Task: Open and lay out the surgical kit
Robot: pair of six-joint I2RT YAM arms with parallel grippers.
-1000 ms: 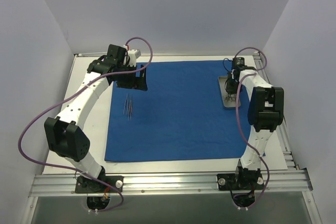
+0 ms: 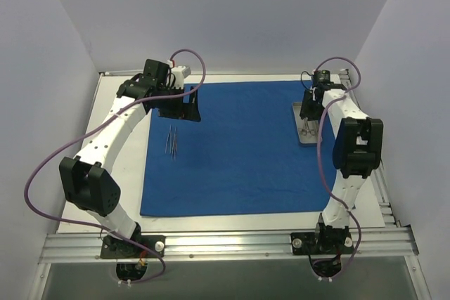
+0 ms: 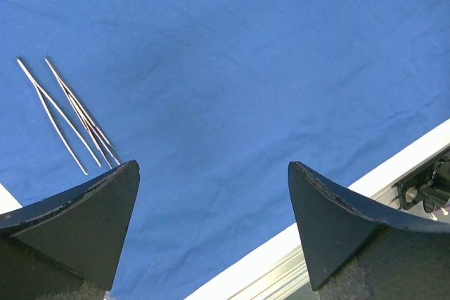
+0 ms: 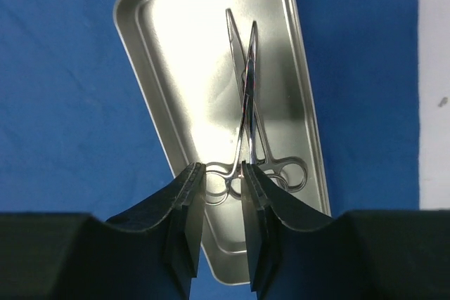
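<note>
A shallow metal tray (image 4: 186,96) holds crossed scissor-type instruments (image 4: 247,96) with ring handles, best seen in the right wrist view. My right gripper is over the tray near those handles, its fingers parted by a narrow gap and no instrument visibly gripped. Part of the tray is hidden behind the fingers. On the left of the cloth lie thin tweezer-like instruments (image 3: 88,124), side by side. Above the cloth, to the right of these, my left gripper stands wide open and empty.
The blue cloth (image 2: 232,159) covers most of the white table (image 2: 119,201); its middle is bare. The tray (image 2: 297,114) sits at the cloth's right side, under the right arm. Grey walls bound both sides.
Over the last second my right gripper moved up, baring more of the tray; it is still over the tray. The left arm has hardly moved.
</note>
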